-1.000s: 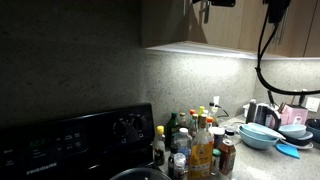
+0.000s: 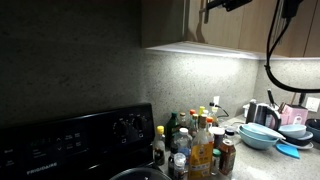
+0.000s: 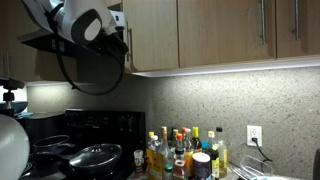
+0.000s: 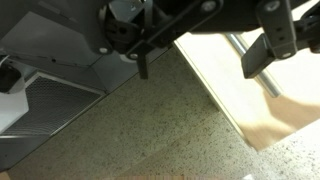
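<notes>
The wooden cabinet door [image 4: 235,95] fills the right side of the wrist view, with a silver bar handle [image 4: 271,84] on its face. My gripper is open, its black fingers [image 4: 257,58] spread wide. One finger overlaps the handle in this view; the other is out past the door's edge. Whether a finger touches the handle cannot be told. In exterior view 2 the gripper [image 3: 122,35] is up against the left end of the upper cabinet [image 3: 152,35]. Only dark parts of the arm [image 2: 225,4] show at the top of exterior view 1.
Several bottles and jars [image 2: 200,150] crowd the counter below, beside the stove [image 2: 75,145]. A lidded pan [image 3: 95,157] sits on the stove. Blue bowls [image 2: 262,132] and a kettle [image 2: 268,115] are farther right. Air beneath the cabinets is free.
In exterior view 1 the arm's hanging cable has shifted right, and the dark arm parts at the top have moved slightly. The cabinet and counter items look unchanged.
</notes>
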